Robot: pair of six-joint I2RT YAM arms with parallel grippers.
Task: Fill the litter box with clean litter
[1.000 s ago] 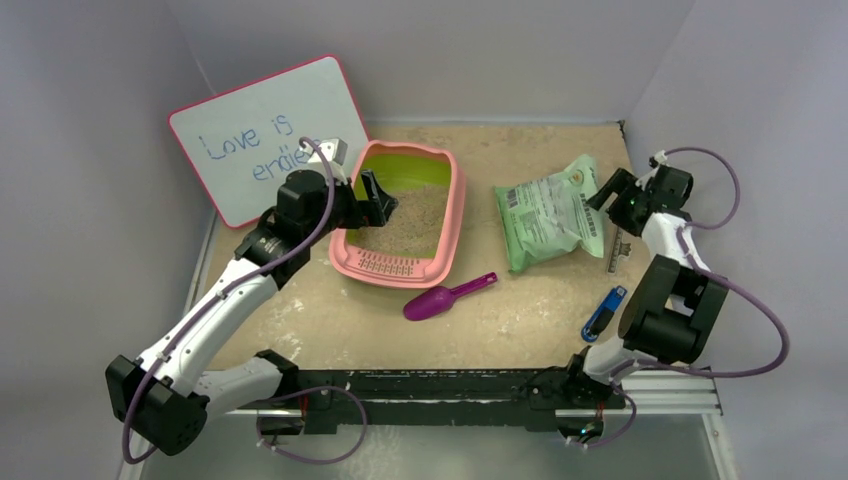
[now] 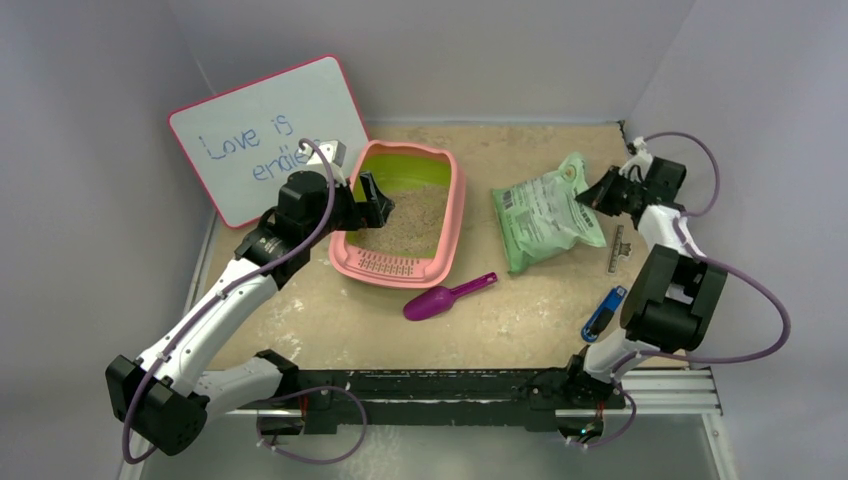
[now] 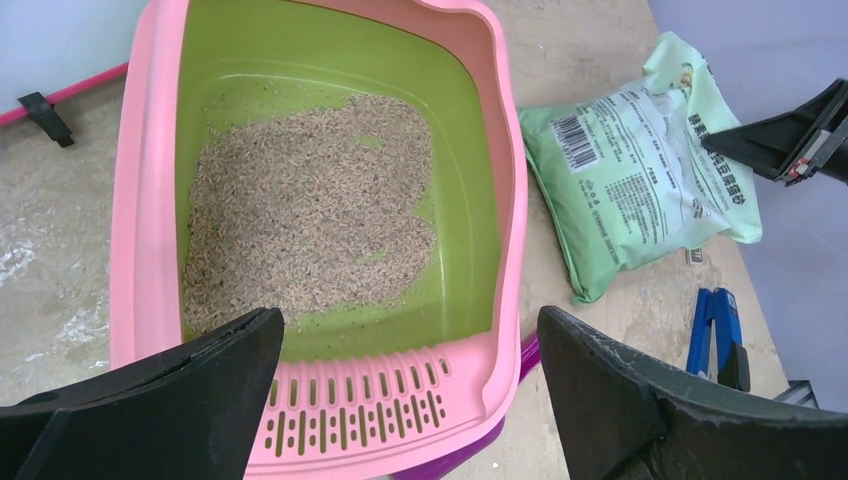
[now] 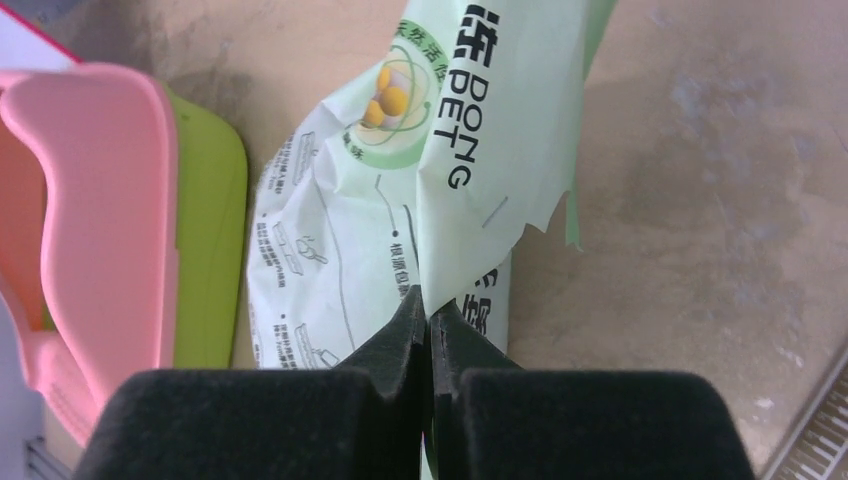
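Note:
The pink-rimmed litter box (image 2: pixel 455 215) stands left of centre on the table, its green floor partly covered by beige litter (image 3: pixel 310 210). To its right lies a pale green litter bag (image 2: pixel 540 218) with printed text and a barcode. My right gripper is shut on the bag's right-hand edge, and the plastic is creased and pinched between its fingertips. Over the box's left part hovers my left gripper, open and empty, its fingers wide apart in the left wrist view.
A purple scoop (image 2: pixel 432 302) lies in front of the box. On the right are a blue-and-black tool (image 2: pixel 604 313) and a metal comb-like piece (image 2: pixel 616 248). Behind the box leans a whiteboard (image 2: pixel 245 150). Bare table lies between scoop and tool.
My right gripper has moved left onto the bag's edge and shut on it, bunching the plastic.

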